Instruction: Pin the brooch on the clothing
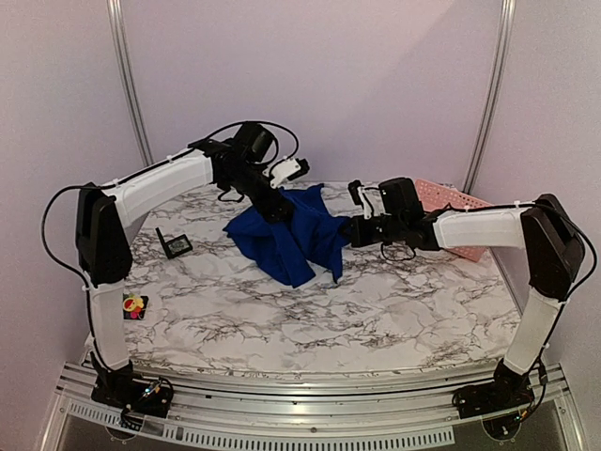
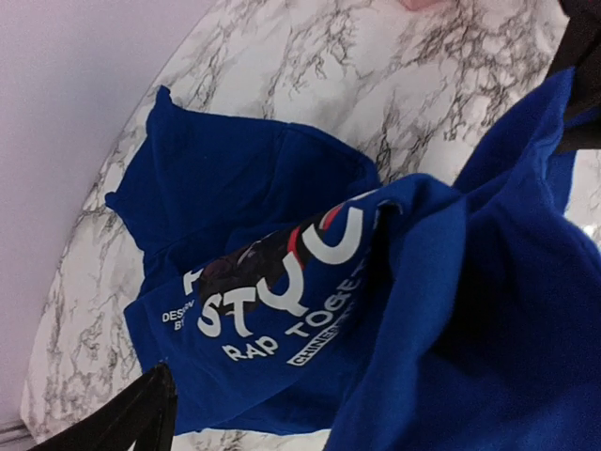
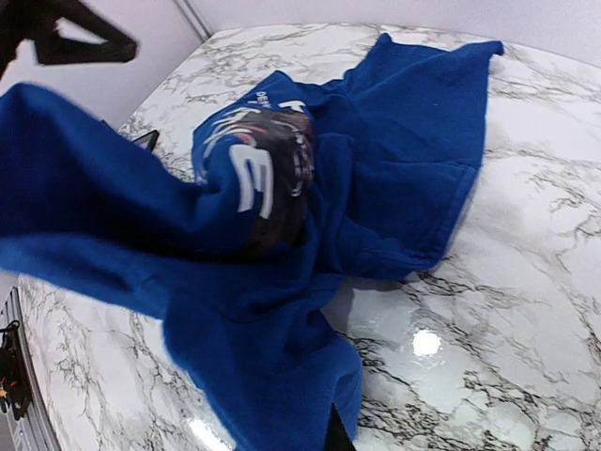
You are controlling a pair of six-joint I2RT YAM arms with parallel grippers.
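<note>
A blue garment [image 1: 300, 244] with white lettering lies bunched on the marble table, one fold lifted toward my right gripper [image 1: 352, 230]. In the right wrist view that gripper is shut on the blue cloth [image 3: 254, 357] at the bottom edge. My left gripper [image 1: 277, 211] hangs over the garment's left part, open, with a dark finger [image 2: 141, 418] showing beside the printed area [image 2: 282, 291]. I cannot make out a brooch on the garment.
A pink basket [image 1: 451, 197] stands at the back right behind my right arm. A small dark framed object [image 1: 177, 245] and a colourful item [image 1: 133, 305] lie at the left. The front of the table is clear.
</note>
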